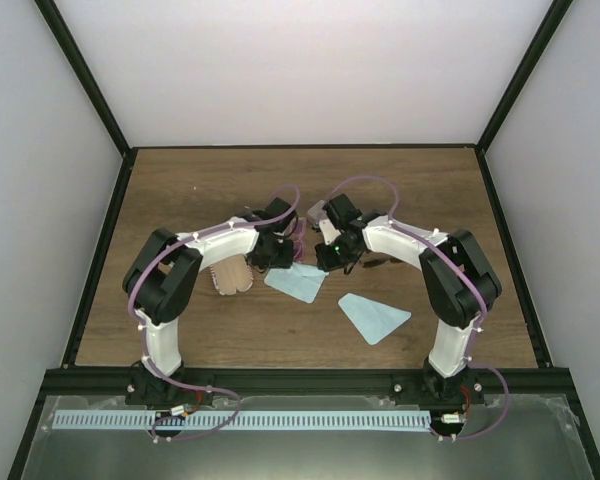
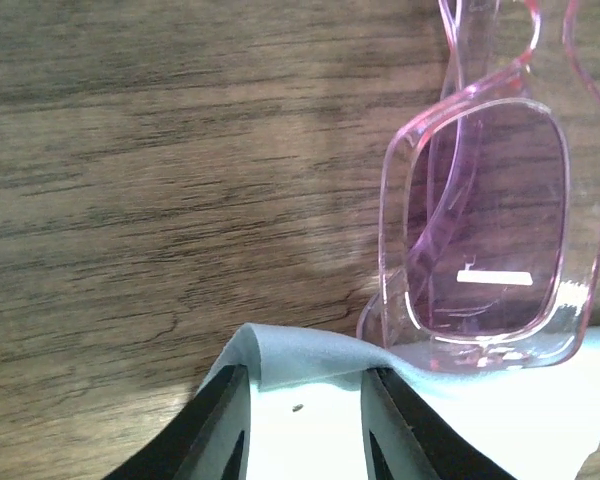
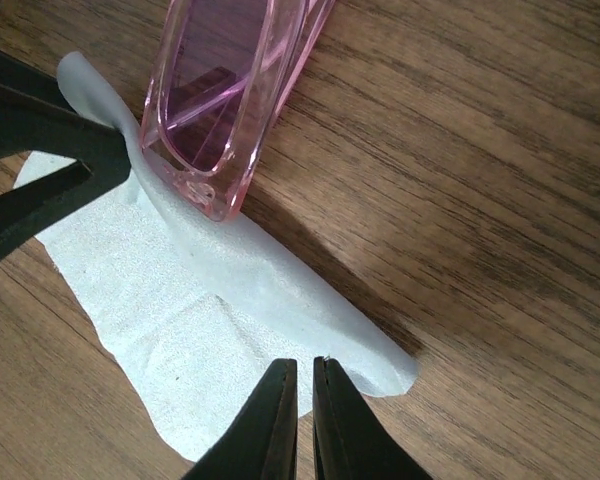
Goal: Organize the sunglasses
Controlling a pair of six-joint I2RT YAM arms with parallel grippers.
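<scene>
Pink clear sunglasses (image 2: 485, 220) lie on the far edge of a pale blue cloth (image 3: 180, 310), shown in both wrist views. My left gripper is at that edge, its fingers apart with a raised fold of cloth at their tips; whether it grips the fold is unclear. In the right wrist view my right gripper is shut over the cloth's near end, nothing visible between its fingers, and the left gripper's dark fingers reach in from the left.
A second blue cloth (image 1: 372, 316) lies front right. A beige item (image 1: 230, 276) sits left of the grippers, a grey one (image 1: 316, 211) behind them, dark glasses (image 1: 375, 262) at right. The table's rear is otherwise clear.
</scene>
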